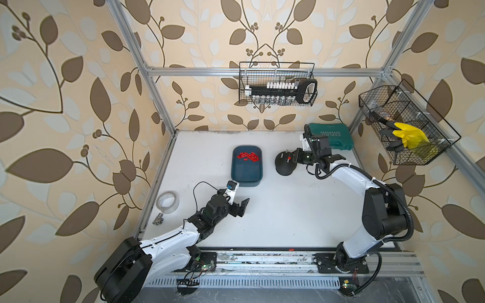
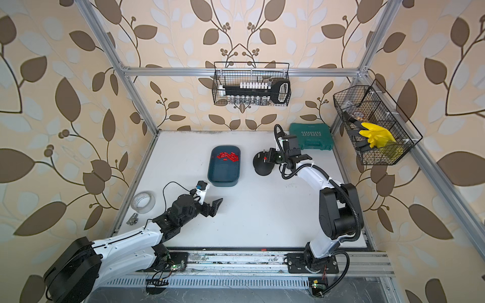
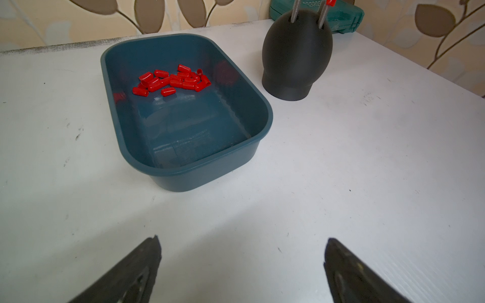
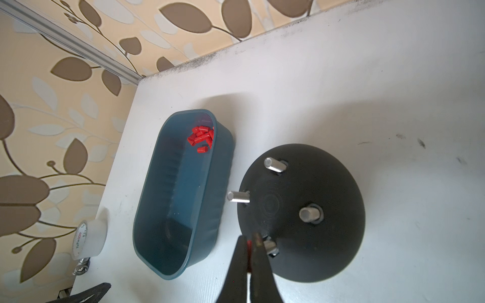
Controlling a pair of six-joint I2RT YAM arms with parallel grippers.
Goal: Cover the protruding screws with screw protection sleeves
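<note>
A black rounded stand [image 4: 298,186] carries several upright silver screws [image 4: 274,164]. My right gripper is shut at the stand's near edge, on a small red sleeve [image 4: 249,251] that is mostly hidden by the fingers, beside a screw. In the left wrist view a red sleeve [image 3: 331,3] shows at the top of one screw. A dark blue tray [image 3: 189,161] left of the stand holds several loose red sleeves [image 3: 169,92]. My left gripper hangs open over the table in front of the tray, with nothing between its fingers.
A green case [image 1: 331,133] lies at the back right. A tape roll [image 1: 171,204] and a small metal item sit at the left edge. Wire baskets [image 1: 276,68] hang on the back and right frame. The table's front middle is clear.
</note>
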